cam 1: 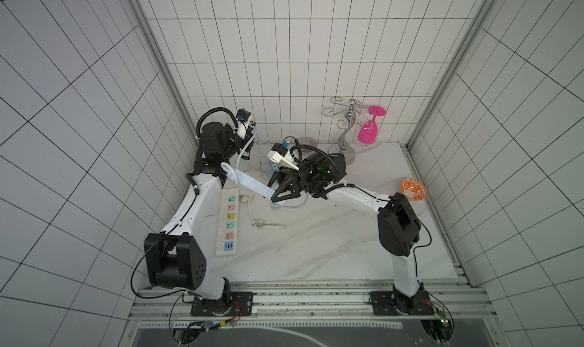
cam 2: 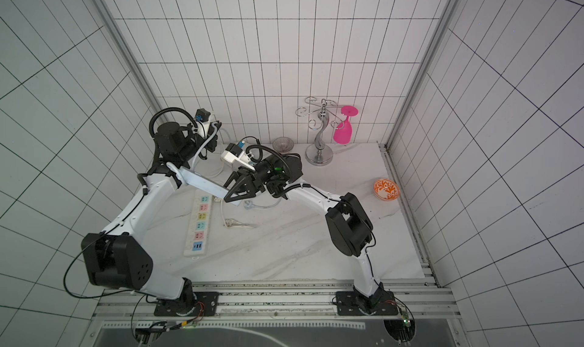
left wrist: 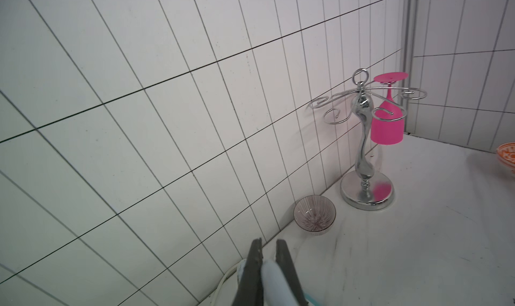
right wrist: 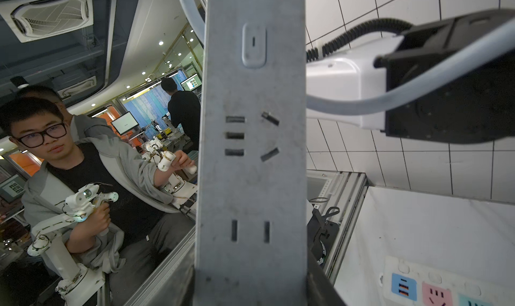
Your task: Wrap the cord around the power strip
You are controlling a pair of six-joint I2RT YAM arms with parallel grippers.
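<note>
A pale grey power strip (right wrist: 230, 188) hangs tilted above the table, its sockets facing the right wrist camera. My right gripper (cam 1: 275, 190) is shut on its lower end. From the upper end (cam 1: 227, 169) a thick white cord (cam 1: 244, 150) rises to my left gripper, held high near the back left. In the left wrist view those fingers (left wrist: 286, 260) are shut with white cord (left wrist: 276, 281) between them. The right wrist view shows the cord (right wrist: 370, 104) crossing behind the strip towards the left arm; its full path round the strip is hidden.
A second white strip with coloured sockets (cam 1: 228, 222) lies at left, with a loose plug (cam 1: 262, 223) beside it. Behind stand a glass bowl (cam 2: 283, 144) and a metal rack (cam 2: 320, 152) with a pink goblet (cam 2: 342, 131). An orange bowl (cam 1: 413, 189) sits far right. The front middle is clear.
</note>
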